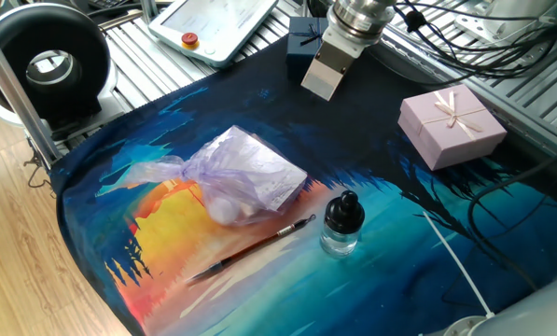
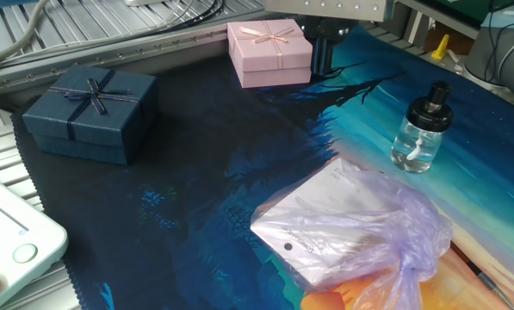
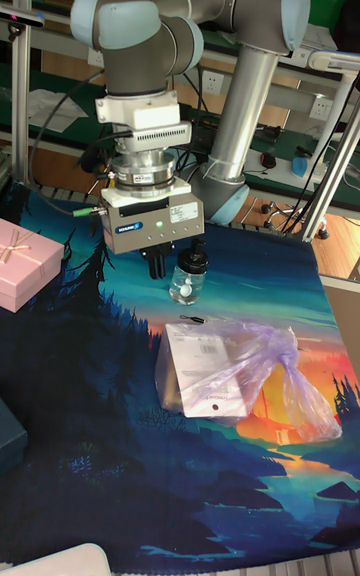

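My gripper hangs over the cloth in exterior view 3, its dark fingers pointing down. Whether they are apart or together is unclear, and no object shows at their tips. Exterior view 2 has the black fingers at the top, close in the picture to the pink box. From exterior view 1 only the gripper's metal body shows. A purple plastic bag with a white box inside lies mid-cloth. Near it a clear bottle with a black cap stands upright. Beside both lies a dark, slim pen or brush.
The dark blue ribboned box stands near the cloth's edge. A tablet-like controller with a red button rests on the slatted table. Black cables run along the far right. Dark cloth between boxes and bag is bare.
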